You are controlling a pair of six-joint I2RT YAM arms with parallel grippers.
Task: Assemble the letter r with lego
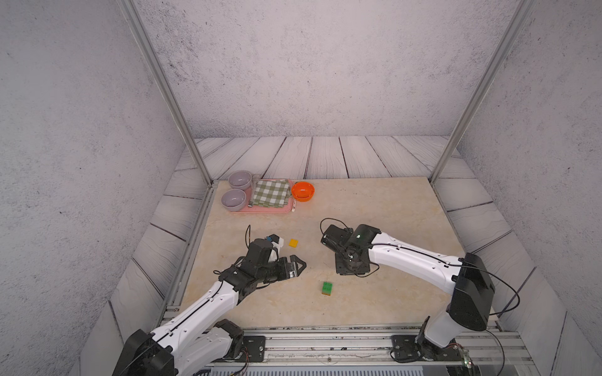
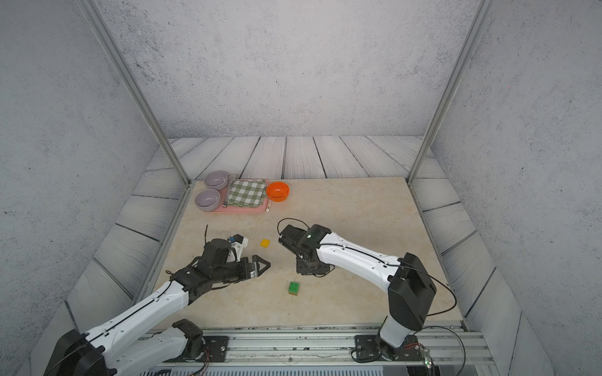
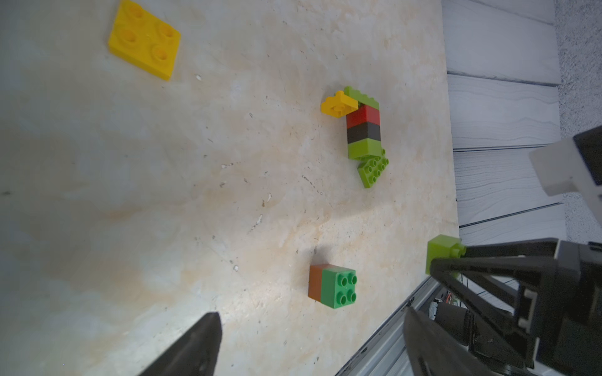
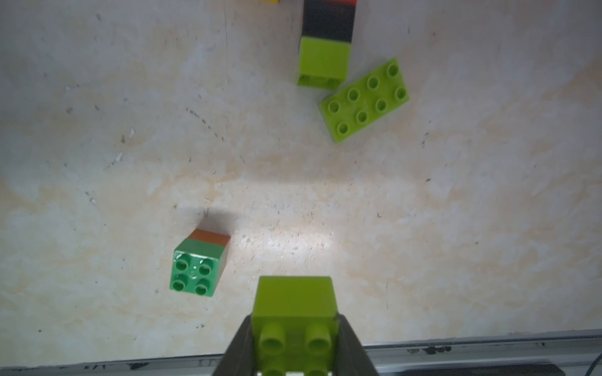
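My left gripper (image 1: pixel 294 266) hangs part open and empty. My right gripper is shut on a lime brick (image 3: pixel 444 250), held above the table's front right. A stack of lime, black and red bricks (image 3: pixel 363 131), topped by a lime piece, lies with a yellow piece (image 3: pixel 335 106) beside it. A flat lime brick (image 4: pixel 363 100) lies at an angle at the stack's end. A green-and-brown block (image 4: pixel 194 266) stands apart at the front; a yellow plate (image 3: pixel 143 40) lies left of the stack. The right arm hides the stack in both top views.
A pink tray with a checked cloth (image 1: pixel 271 193), two lilac bowls (image 1: pixel 233 200) and an orange bowl (image 1: pixel 303 191) sit at the back left. The back right of the table (image 1: pixel 382 194) is clear.
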